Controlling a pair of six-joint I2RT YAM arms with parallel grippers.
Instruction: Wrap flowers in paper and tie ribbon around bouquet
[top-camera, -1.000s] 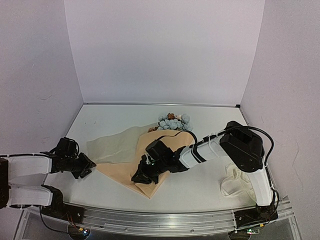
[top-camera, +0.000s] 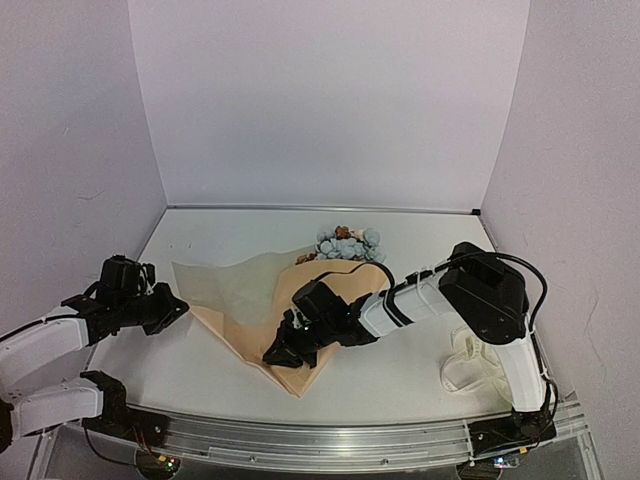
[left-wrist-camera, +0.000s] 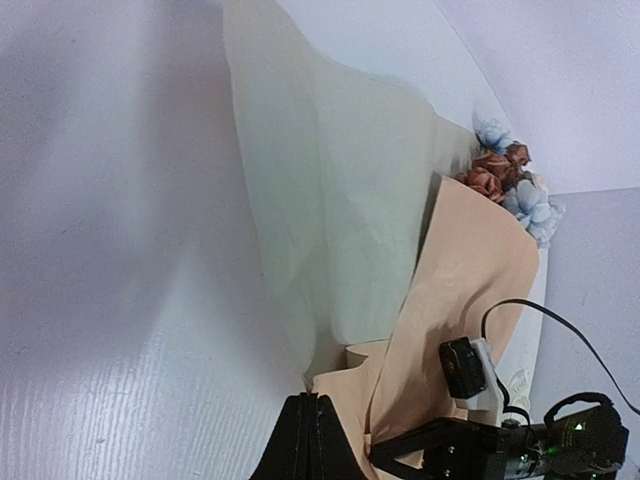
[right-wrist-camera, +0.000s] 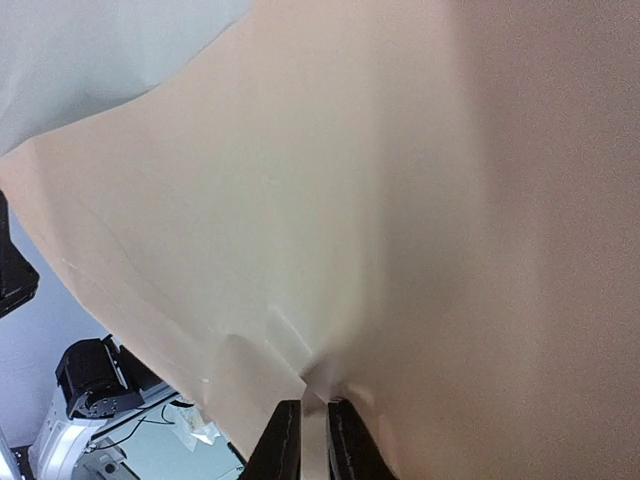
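Observation:
The bouquet's blue and brown flower heads (top-camera: 345, 245) stick out at the far end of the peach and pale wrapping paper (top-camera: 235, 335); the stems are hidden. At the paper's left corner my left gripper (top-camera: 186, 309) is shut on the edge, which rises off the table. The left wrist view has its fingertips (left-wrist-camera: 298, 402) together at the peach corner. My right gripper (top-camera: 272, 360) lies low over the folded front part. In the right wrist view, a fold of paper (right-wrist-camera: 240, 250) runs between its nearly closed fingers.
A pale, ribbon-like loop (top-camera: 470, 362) lies on the table to the right, beside the right arm's base. The right forearm (top-camera: 400, 305) spans the paper's right side. Bare table (top-camera: 210, 235) shows behind and left of the paper.
My left gripper has moved up and slightly right, and the paper's left corner has lifted with it. The right arm and flowers are still.

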